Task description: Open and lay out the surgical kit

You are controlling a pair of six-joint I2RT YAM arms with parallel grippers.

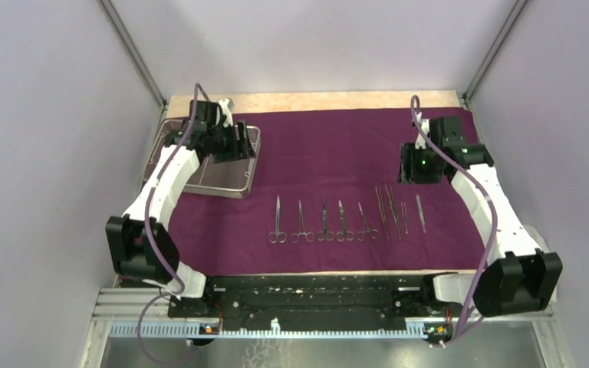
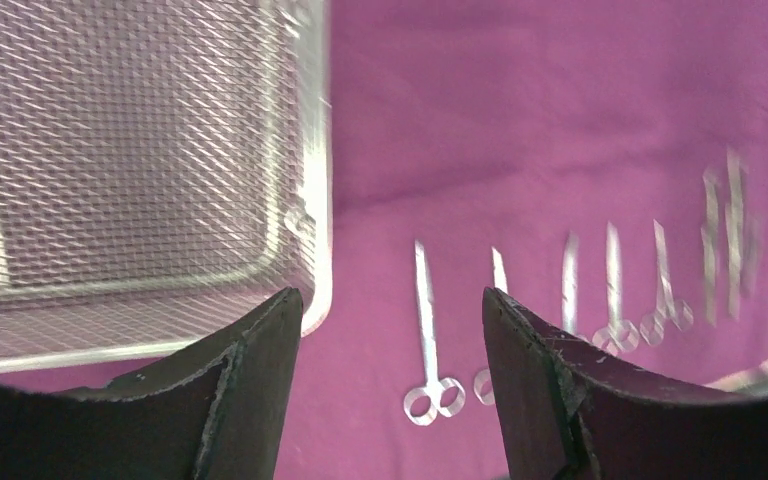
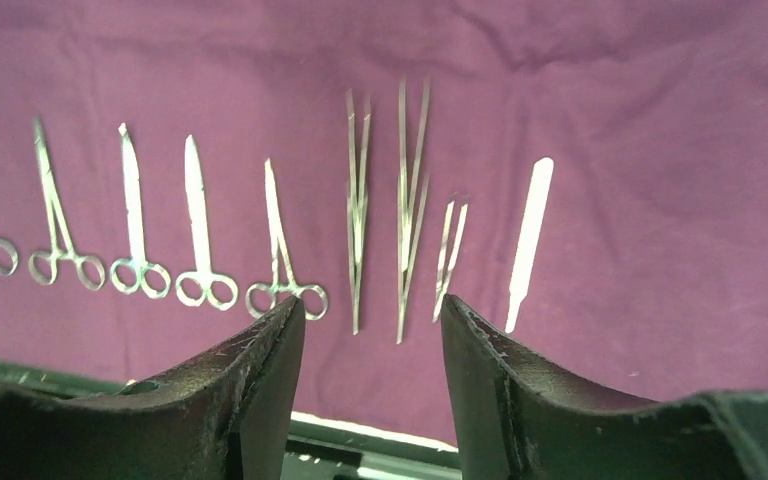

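A row of steel instruments lies on the purple cloth (image 1: 330, 153): several scissors and clamps (image 3: 198, 205), several long tweezers (image 3: 358, 210), and a flat handle (image 3: 530, 230) at the right end. The metal tray (image 1: 222, 192) stands at left. My left gripper (image 1: 241, 142) hangs over the tray's right part, fingers apart and empty; its wrist view (image 2: 390, 300) is blurred in places. My right gripper (image 1: 414, 165) is raised above and behind the right end of the row, open, with bare cloth and instruments seen between its fingers.
The back middle of the cloth is clear. Pale walls enclose both sides and the back. Something pale (image 1: 535, 234) lies at the right, partly behind the right arm. A dark rail runs along the front.
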